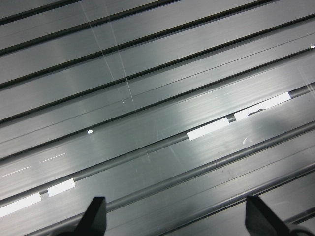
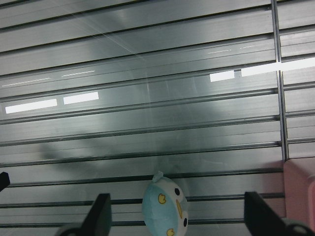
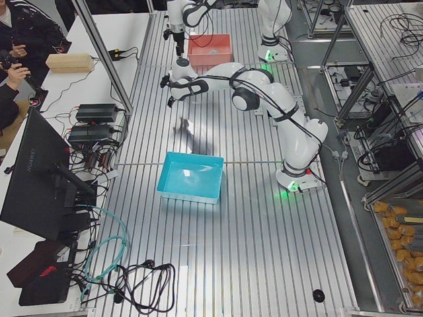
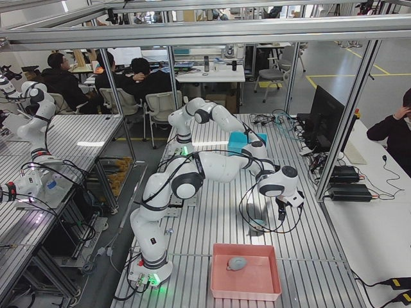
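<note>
In the left wrist view my left gripper is open over bare slatted table; in the camera left view it [image 3: 170, 92] hangs above the middle of the table. My right gripper is open above a light-blue plush toy [image 2: 160, 206] with eyes and a yellow beak, lying outside the pink bin [image 2: 300, 182]. In the camera right view the plush [image 4: 257, 226] is partly hidden by cables, and the right gripper [image 4: 282, 208] hangs above and right of it.
A grey object [image 4: 236, 263] lies in the pink bin. An empty turquoise bin [image 3: 190, 175] stands nearer in the camera left view, with clear table around it. Cables [image 3: 149, 287] lie at the table's near left, beside a monitor [image 3: 36, 178].
</note>
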